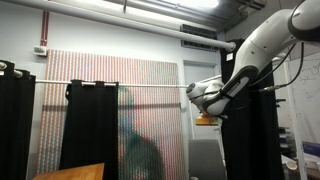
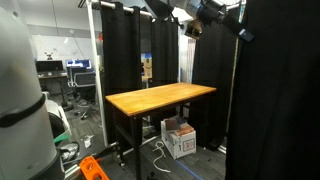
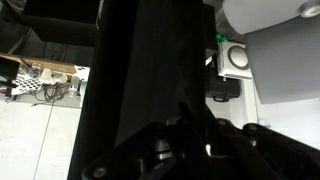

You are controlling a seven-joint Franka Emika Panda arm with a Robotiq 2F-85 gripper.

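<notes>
My gripper hangs high at the right in exterior view 1, in front of the door and beside a black curtain. An orange piece shows at its lower end. The same piece appears near the top of exterior view 2, above the far side of the table. In the wrist view the dark gripper blends into black cloth; neither the gap between its fingers nor the orange piece can be made out there, so whether the piece is held is unclear.
A wooden table has a bare top. The black curtain hangs close to the arm, and dark cloth fills the middle of the wrist view. A grey chair stands below the gripper. Under the table sits a box.
</notes>
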